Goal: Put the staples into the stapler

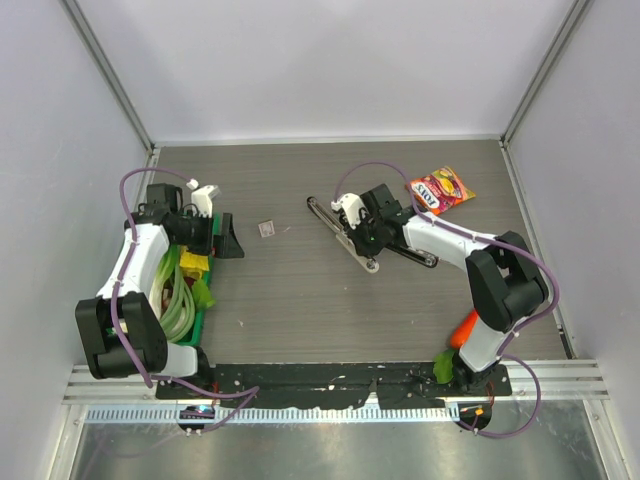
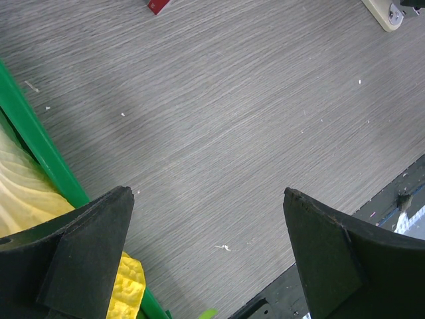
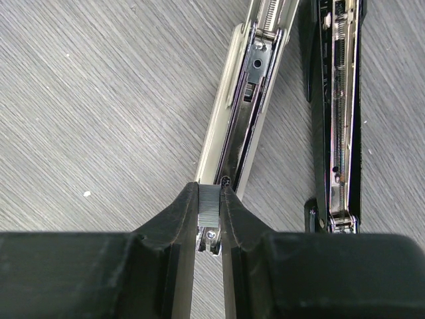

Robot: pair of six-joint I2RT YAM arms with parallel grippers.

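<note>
A cream stapler (image 3: 211,143) lies opened out flat on the table, its metal magazine channel (image 3: 236,149) facing up in the right wrist view. My right gripper is shut on a short strip of staples (image 3: 209,207), held over the near end of that channel. Whether the strip touches the metal cannot be told. In the top view the right arm covers the middle of the stapler (image 1: 362,258). Over at the left, my left gripper stands open above the edge of the green basket, nothing between its fingers.
Right beside the cream stapler lies a black stapler (image 3: 335,119), also opened. A green basket (image 2: 40,139) with vegetables and a yellow packet is under the left arm. A small box (image 1: 266,228) sits left of centre; a snack bag (image 1: 440,188) lies back right. The front middle is clear.
</note>
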